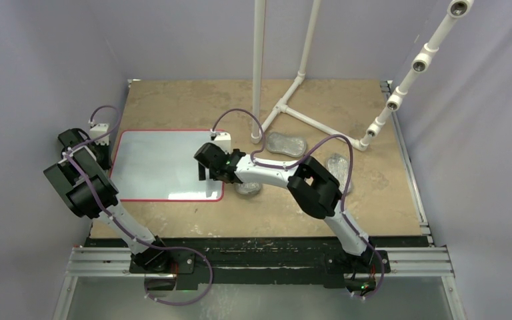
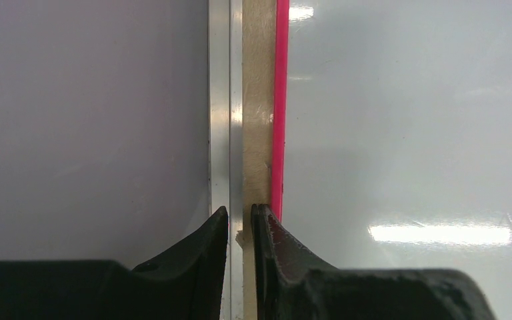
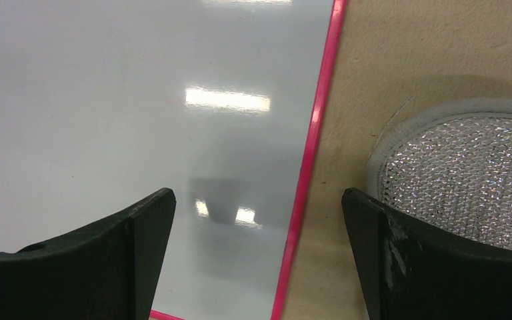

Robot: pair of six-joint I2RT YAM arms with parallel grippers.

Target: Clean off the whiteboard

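Note:
The white whiteboard (image 1: 160, 167), framed in red, lies on the left of the table. No writing shows on its visible surface, only glare and small specks. My left gripper is at the board's left edge, its fingers almost together and nothing between them. Over the board's right edge, my right gripper stands open and empty. A silvery sponge (image 3: 467, 180) with a grey border lies just right of the board, beside and partly behind the right finger. From above, the right arm partly covers this sponge (image 1: 248, 189).
Two more silvery sponges lie to the right, one near the middle (image 1: 286, 144) and one farther right (image 1: 339, 173). A white pipe frame (image 1: 320, 126) stands at the back. Left of my left gripper is a grey wall (image 1: 27, 100). The front right of the table is clear.

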